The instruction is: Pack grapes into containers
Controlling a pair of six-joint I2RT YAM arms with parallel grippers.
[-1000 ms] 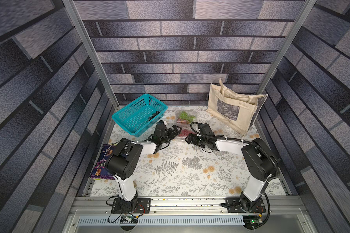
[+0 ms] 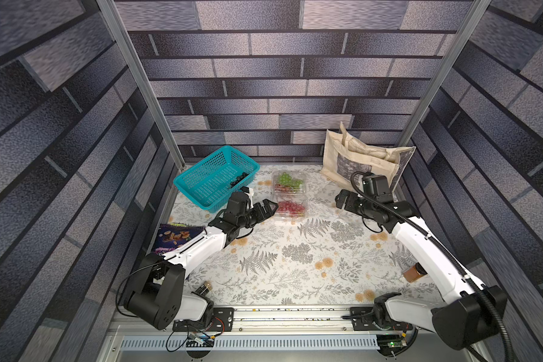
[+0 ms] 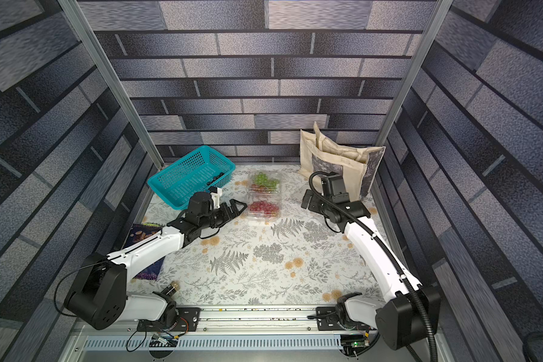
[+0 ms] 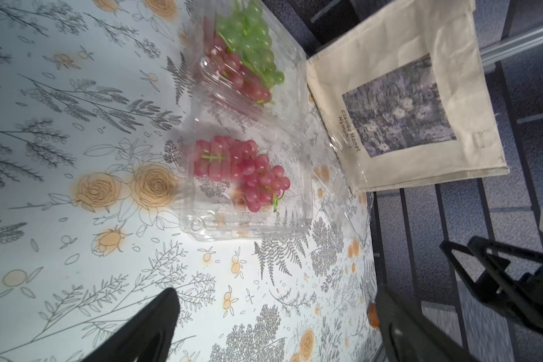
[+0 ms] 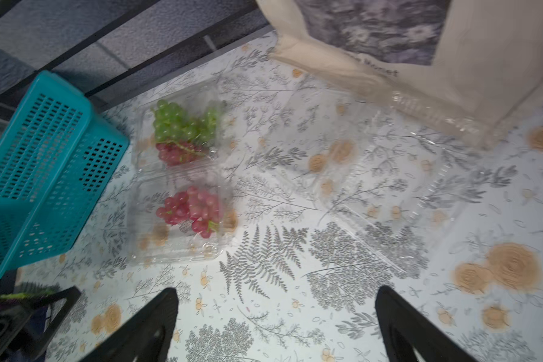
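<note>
Two clear plastic boxes stand end to end near the table's back middle. The far box point(image 5: 144, 144) holds green grapes point(image 5: 181, 123) and some red grapes point(image 5: 178, 153). In the near box point(image 5: 140, 235) lie only red grapes point(image 5: 193, 208). Clear lids point(image 5: 368, 226) lie open to the right of the boxes. Dark grapes point(image 2: 239, 179) sit in the teal basket point(image 2: 193, 190). My left gripper point(image 2: 272, 210) hovers just left of the near box, open and empty. To the right of the boxes, my right gripper point(image 2: 342, 204) is open too, nothing between its fingers.
A cream tote bag point(image 2: 338, 154) stands at the back right, near the lids. A dark snack packet point(image 2: 173, 236) lies at the left edge, and a brown-orange jar point(image 2: 414, 272) at the right. The front middle of the table is bare.
My right arm has swung right and up, away from the near box, which shows fully now. My left arm has lowered and leaned left, its gripper staying beside the boxes.
</note>
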